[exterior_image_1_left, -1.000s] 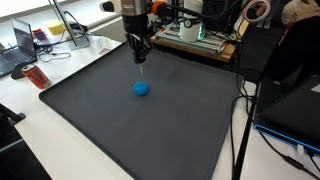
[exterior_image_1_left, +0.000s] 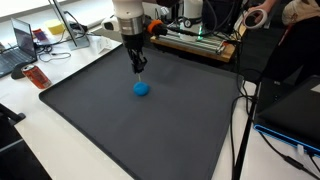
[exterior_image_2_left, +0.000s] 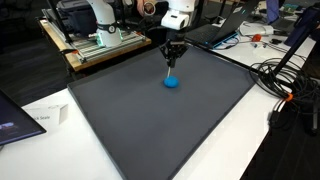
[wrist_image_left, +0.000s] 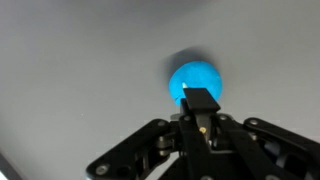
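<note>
A round blue object (exterior_image_1_left: 141, 89) rests on the dark mat (exterior_image_1_left: 120, 125), toward its back half. My gripper (exterior_image_1_left: 138, 69) points down just above it, shut on a thin pale stick (exterior_image_2_left: 169, 72). In exterior view 2 the stick's lower end reaches the top of the blue object (exterior_image_2_left: 171, 83); whether they touch, I cannot tell. From the wrist, the blue object (wrist_image_left: 194, 80) shows as a disc partly covered by my gripper. A small white part of the stick (wrist_image_left: 184, 88) stands out against it.
At the mat's left edge stands a red can (exterior_image_1_left: 37, 76), with a laptop (exterior_image_1_left: 20, 46) behind it. A black cable (exterior_image_1_left: 238, 105) runs along the mat's right side. Most of the mat in front is bare.
My gripper has come down slightly toward the blue object, the stick still between its fingers. The blue object has not visibly moved.
</note>
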